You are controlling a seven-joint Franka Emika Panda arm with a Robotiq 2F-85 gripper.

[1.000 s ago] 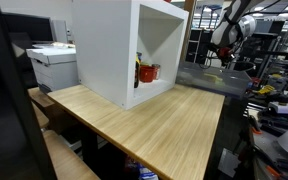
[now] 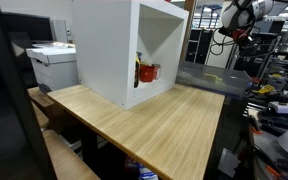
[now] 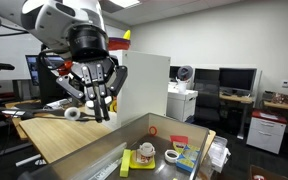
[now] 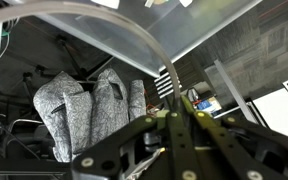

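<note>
My gripper (image 3: 106,108) hangs high above the near edge of a large grey bin in exterior view 2, pointing down. In the wrist view its fingertips close on the end of a pale curved band (image 4: 134,28), which arcs away toward the upper left. What that band belongs to is not clear. From exterior view 1 the arm (image 2: 246,14) is small at the upper right, a thin looped shape beside the gripper.
The grey bin (image 3: 82,158) holds a yellow block (image 3: 125,164), a round pale item (image 3: 146,153) and other small things. A wooden table (image 2: 149,125) is largely bare. On it stands a white shelf unit (image 2: 106,55) with a red container (image 2: 147,73) inside.
In exterior view 1 the arm and gripper have shifted up and to the right. The thin looped shape moved along with them. Table and shelf look the same.
</note>
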